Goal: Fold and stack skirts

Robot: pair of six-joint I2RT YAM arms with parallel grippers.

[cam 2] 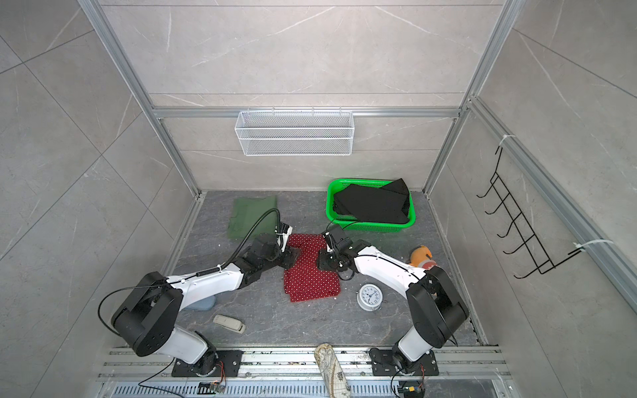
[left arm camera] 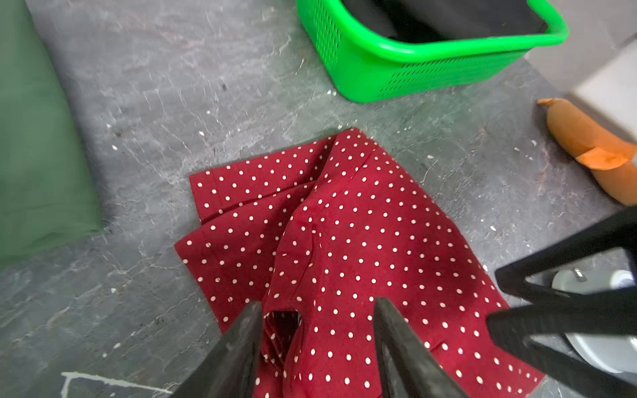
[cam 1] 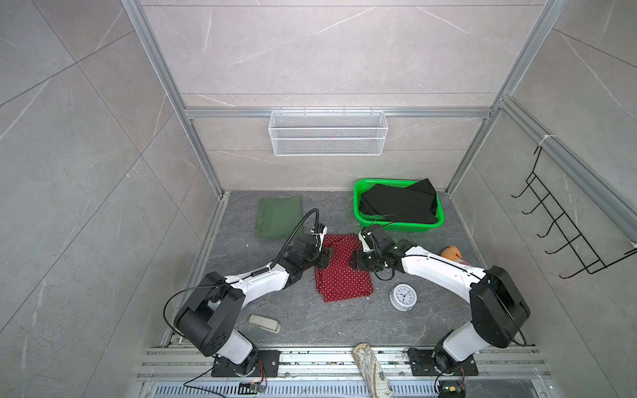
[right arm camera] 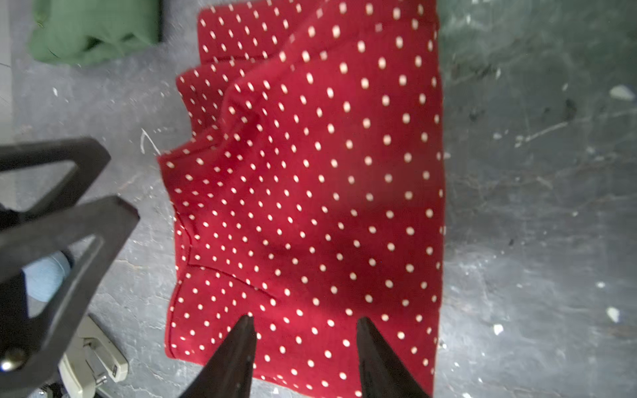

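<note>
A red polka-dot skirt [cam 1: 343, 282] lies folded at the centre of the floor, with a rumpled ridge along its left side in the left wrist view. My left gripper hangs open over that ridge, nothing between its fingers. My right gripper is open above the skirt’s right part, also empty, close beside the left one. A folded green cloth [cam 1: 278, 215] lies at the back left. A green basket [cam 1: 434, 222] at the back right holds black fabric [cam 1: 394, 202].
A white clock [cam 1: 402, 296] stands right of the skirt, an orange toy [cam 2: 422, 255] near the right wall, a beige object [cam 1: 264, 323] at front left. A wire rack [cam 1: 327, 132] hangs on the back wall; hooks are on the right wall.
</note>
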